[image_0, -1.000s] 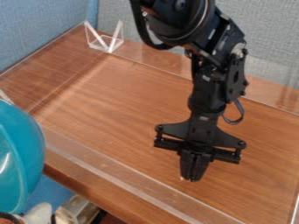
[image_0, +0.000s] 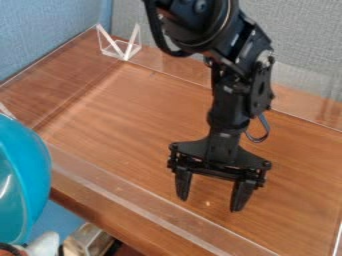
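My gripper (image_0: 211, 194) hangs low over the wooden board (image_0: 127, 130) at the right of the camera view, pointing down, its two black fingers spread wide apart with nothing visible between them. I cannot tell whether the fingertips touch the wood.
A white wire frame (image_0: 118, 45) stands at the back-left corner. A teal rounded object (image_0: 19, 180) is at the left edge, with small items (image_0: 91, 240) below it. Clear plastic edges run along the board's front and back. The board's middle is clear.
The gripper's fingers have opened from nearly together to wide apart, and the gripper has since shifted slightly left.
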